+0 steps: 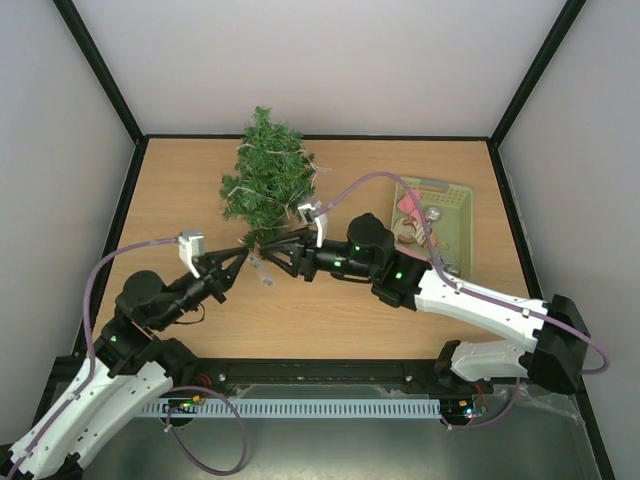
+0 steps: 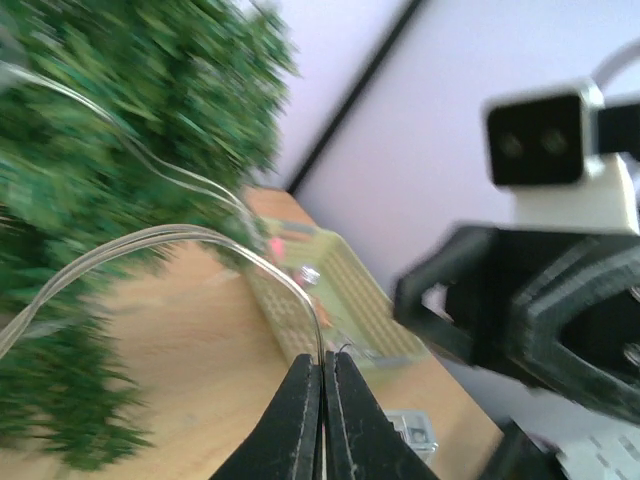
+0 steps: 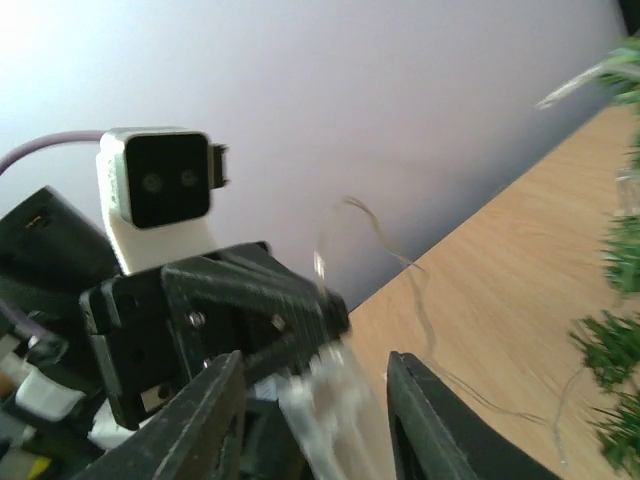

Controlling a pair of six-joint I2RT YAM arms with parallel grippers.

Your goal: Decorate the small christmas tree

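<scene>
The small green tree [image 1: 268,170], with pale strands on it, stands upright a little left of the table's centre. In the left wrist view my left gripper is shut on a thin light strand [image 2: 265,265] that arches across the branches [image 2: 120,70]. Below the tree, my two grippers face each other, my right [image 1: 268,245] at its lower end. In the right wrist view my right gripper's fingers [image 3: 425,420] stand apart; a blurred pale object [image 3: 335,410] shows behind the gap, and I cannot tell whether they touch it.
A green basket [image 1: 460,220] with pink, silver and tan items stands at the right of the wooden table, partly behind my right arm. The table's left side is clear; frame bars and walls border it.
</scene>
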